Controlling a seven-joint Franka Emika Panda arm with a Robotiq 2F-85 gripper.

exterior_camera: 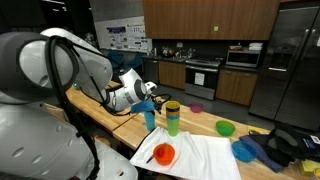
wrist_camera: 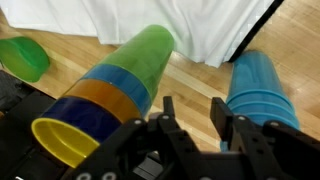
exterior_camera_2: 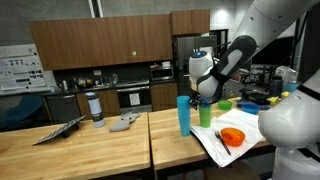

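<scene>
In the wrist view, a stack of blue cups (wrist_camera: 262,88) stands at the right, its lower part partly hidden by one dark finger of my gripper. To the left is a second stack of cups, green at the tip (wrist_camera: 148,48), with blue, orange and yellow rims below. Bare wood shows between my fingers, which are apart with nothing between them. From the side, the blue stack (exterior_camera_2: 184,116) and the green one (exterior_camera_2: 205,116) stand close together, under the white arm (exterior_camera_2: 207,75).
A white cloth (exterior_camera: 205,158) covers part of the table, with an orange bowl (exterior_camera: 164,154) on it. A green bowl (exterior_camera: 225,128) and a blue bowl (exterior_camera: 243,151) lie farther right. Much of the wooden table (exterior_camera_2: 90,142) is clear in the second exterior view.
</scene>
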